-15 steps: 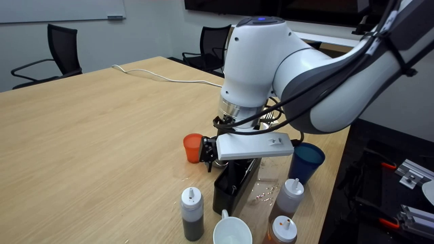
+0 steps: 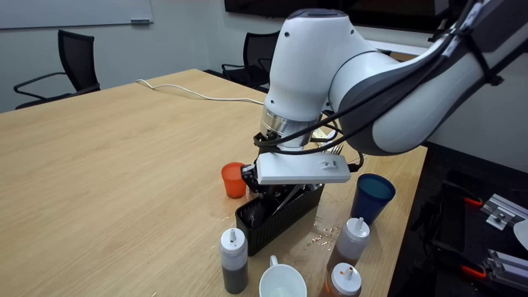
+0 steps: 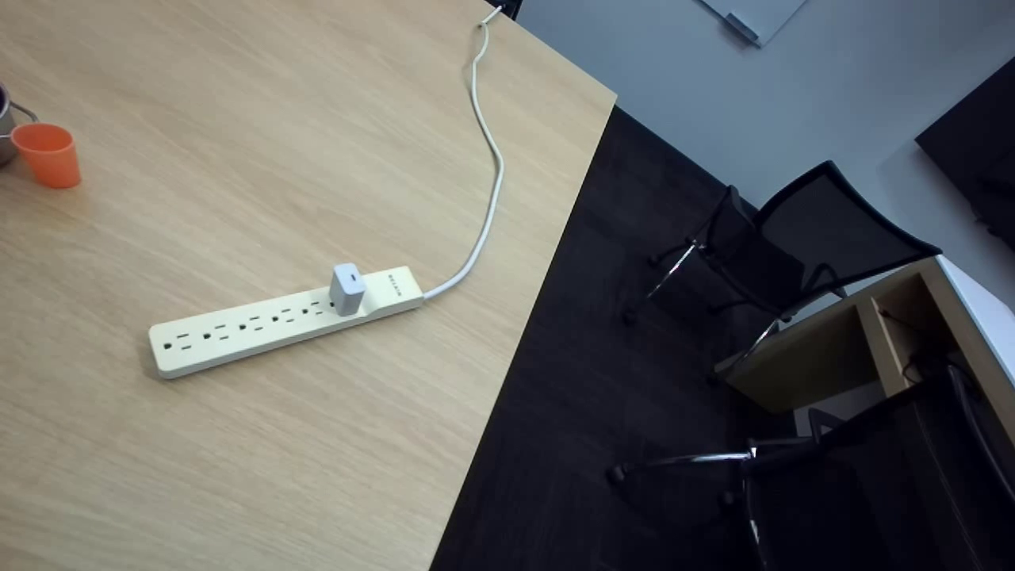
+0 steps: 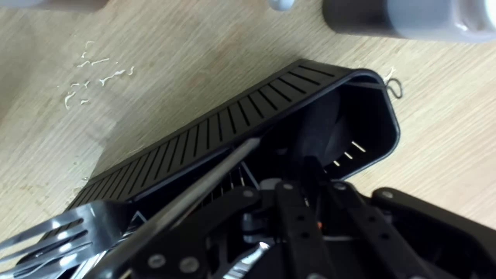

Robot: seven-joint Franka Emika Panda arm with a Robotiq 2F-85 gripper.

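A long black slotted utensil caddy (image 4: 260, 104) stands on the table and holds metal cutlery. In the wrist view a fork (image 4: 88, 235) lies at its lower left and a grey utensil handle (image 4: 200, 186) slants across its rim. A dark rounded utensil (image 4: 321, 123) sits in the far end. My gripper is low over the caddy, its black fingers close together against the dark interior. Whether anything is between them is too dark to see. In exterior view 1 the caddy (image 2: 284, 225) is partly covered by the gripper (image 2: 269, 198).
Close around the caddy stand an orange cup (image 2: 233, 180), a blue cup (image 2: 371, 198), squeeze bottles (image 2: 234, 262) and a white mug (image 2: 283, 282). Small spills (image 2: 321, 240) lie on its right. A power strip (image 3: 276, 323) lies on open table.
The caddy has turned, its near end swinging left. My gripper has shifted slightly left and up in exterior view 1. The orange cup has moved very slightly left.
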